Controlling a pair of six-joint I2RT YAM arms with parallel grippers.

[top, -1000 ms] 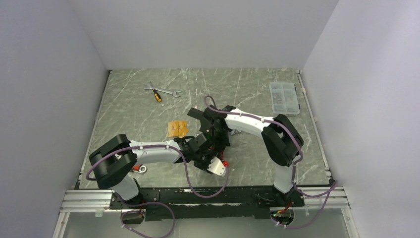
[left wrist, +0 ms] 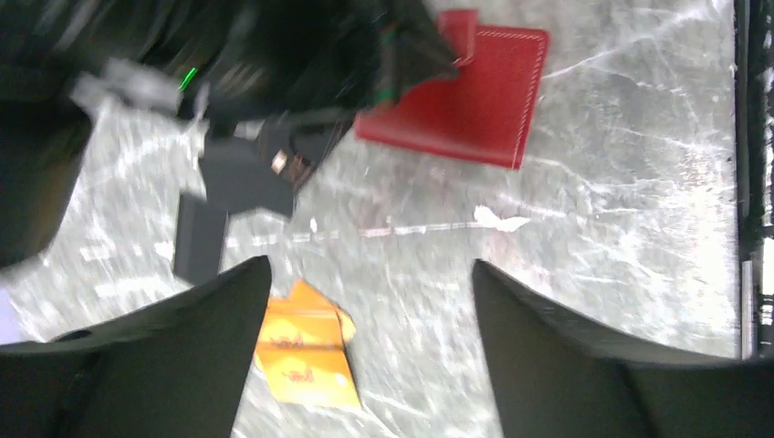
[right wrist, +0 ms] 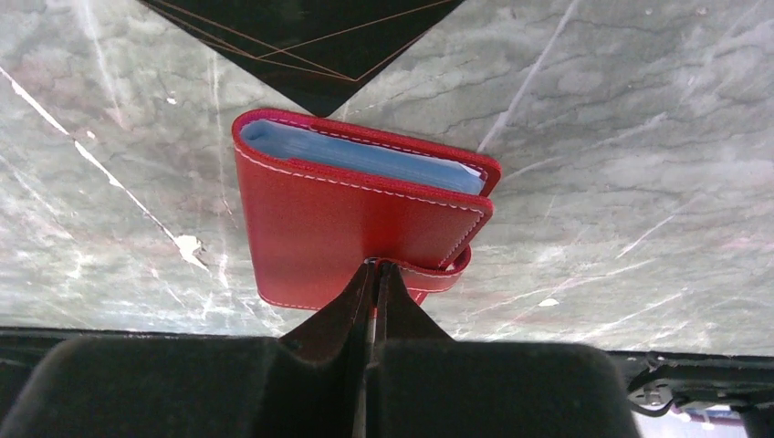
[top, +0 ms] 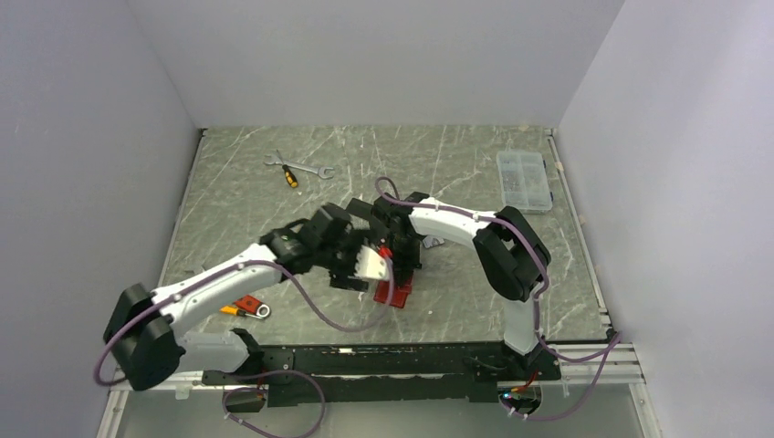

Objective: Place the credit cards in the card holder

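The red card holder (right wrist: 356, 219) rests on the table with its strap near my right gripper. That gripper is shut, its tips against or just at the strap; whether the strap is pinched cannot be made out. Clear card sleeves show along the holder's open upper edge. From the top view, the red holder (top: 392, 292) is partly covered by the arms. My left gripper has its blurred fingers apart with tabletop and the yellow-orange cards lying on it in view between them. In the left wrist view a yellow-orange card-like item (left wrist: 306, 356) lies below and left of the holder. No separate credit card is clearly identifiable.
A black sheet with gold lines (right wrist: 310, 46) lies just beyond the holder. A wrench and a screwdriver (top: 290, 175) are at the back left, a clear box (top: 525, 181) at the back right. Pliers (top: 248, 307) lie front left. Both arms stand close together mid-table.
My left arm has swung back and left from the holder, uncovering its red lower part and now covering the yellow item. The right arm has barely moved.
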